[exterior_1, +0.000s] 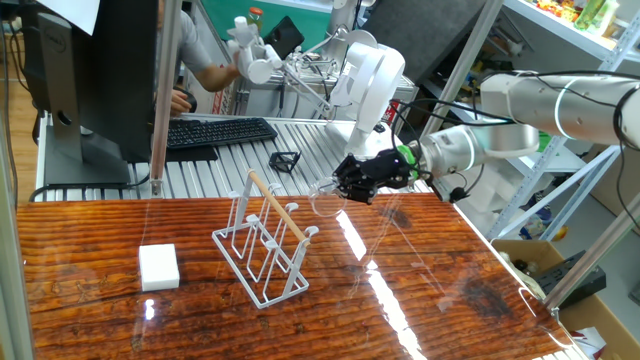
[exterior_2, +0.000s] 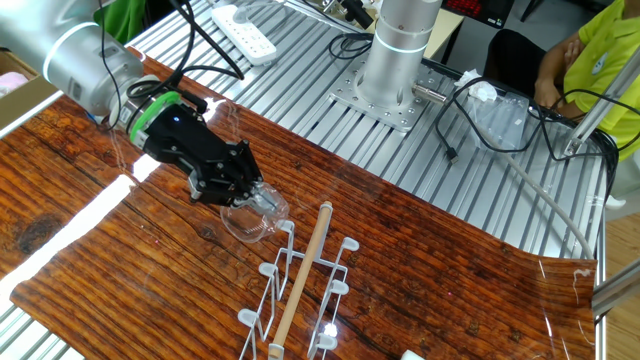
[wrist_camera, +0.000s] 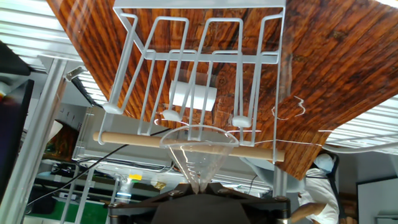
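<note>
A clear glass (wrist_camera: 198, 158) with a wide round rim is pinched at its narrow end by my gripper, which is shut on it. In exterior view 2 the glass (exterior_2: 255, 215) points away from the fingers, its rim close to the far end of the rack. The white wire rack (exterior_1: 262, 250) with a wooden top bar (exterior_1: 278, 205) stands upright on the table, and its prongs (exterior_2: 269, 270) carry nothing. From exterior view 1, my gripper (exterior_1: 343, 187) is to the right of the rack and higher than the tabletop, with the glass (exterior_1: 326, 198) faintly visible.
A white block (exterior_1: 158, 267) lies on the brown wooden table (exterior_1: 90, 300), left of the rack. A keyboard (exterior_1: 222, 132) and monitor (exterior_1: 95, 90) are behind the table. Bare tabletop lies to the right of the rack.
</note>
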